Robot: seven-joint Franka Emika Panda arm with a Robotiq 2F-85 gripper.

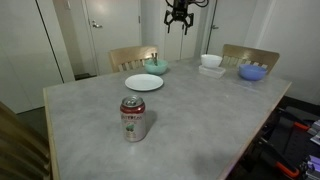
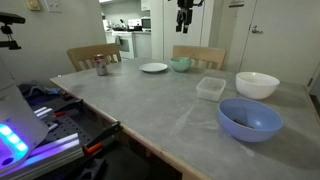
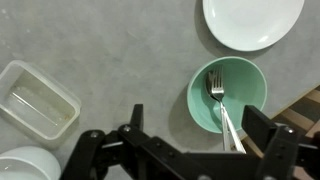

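Observation:
High above the table's far end hangs my gripper (image 1: pixel 180 24), open and empty. Its two dark fingers stand wide apart at the lower edge of the wrist view. A green bowl (image 3: pixel 239 92) lies below, ahead and to the right in that view, with a fork (image 3: pixel 217 92) and another metal utensil leaning inside. Beside the bowl is a white plate (image 3: pixel 252 20). A clear rectangular container (image 3: pixel 38 100) lies to the left, with a white bowl (image 3: pixel 28 165) partly cut off below it.
Near exterior view 1 a red and silver can (image 1: pixel 133 118) stands upright. A blue bowl (image 2: pixel 250 119) sits close to the table edge in exterior view 2. The grey tabletop (image 2: pixel 160 103) is bare through the middle. Chairs (image 1: pixel 128 58) border the far side.

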